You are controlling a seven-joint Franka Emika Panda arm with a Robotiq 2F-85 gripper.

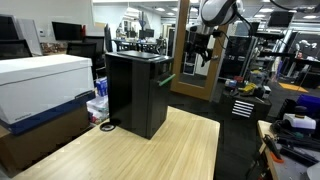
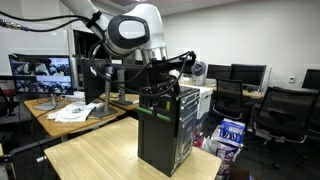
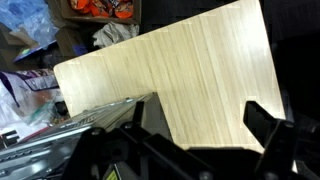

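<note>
A tall black cabinet with a green handle on its side stands upright on the wooden table. In exterior view 2 the cabinet is seen from another side, its green strip near the top. Near its top is my gripper, in the air. The wrist view looks down on the cabinet's top at lower left and bare table beside it. There my gripper is open, its fingers spread wide with nothing between them.
A white box is stacked on brown boxes left of the cabinet. One small black ring lies on the table. Orange items in a bin sit beyond the table's edge. The table front is clear.
</note>
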